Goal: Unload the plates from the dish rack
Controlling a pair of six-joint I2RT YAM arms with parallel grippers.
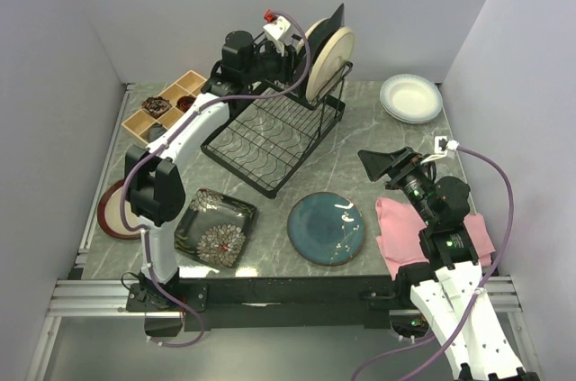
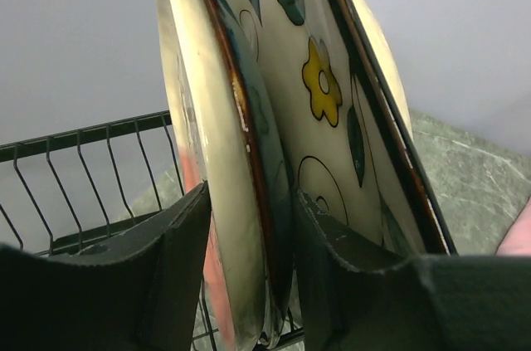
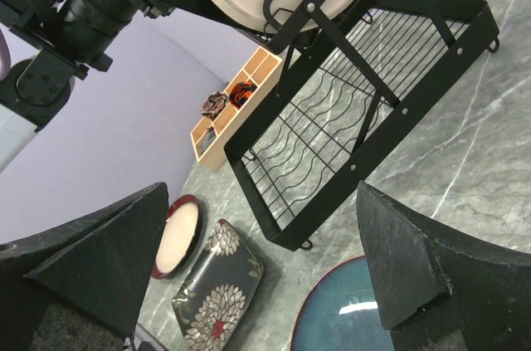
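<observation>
Several plates stand on edge in the rack's upper tier (image 1: 329,64). In the left wrist view, my left gripper has its fingers either side of a cream plate (image 2: 207,60) and a dark-rimmed one beside it, close to their edges; whether they grip is unclear. A flowered plate (image 2: 307,94) stands to their right. The lower rack tier (image 1: 261,148) is empty. My right gripper (image 1: 378,163) stands open over the counter's right side, nothing between its fingers.
A teal plate (image 1: 326,228), square flowered dish (image 1: 215,228), red-rimmed plate (image 1: 117,213) and white plate stack (image 1: 410,97) lie on the counter. A pink cloth (image 1: 401,234) and wooden organiser (image 1: 163,109) sit at the sides.
</observation>
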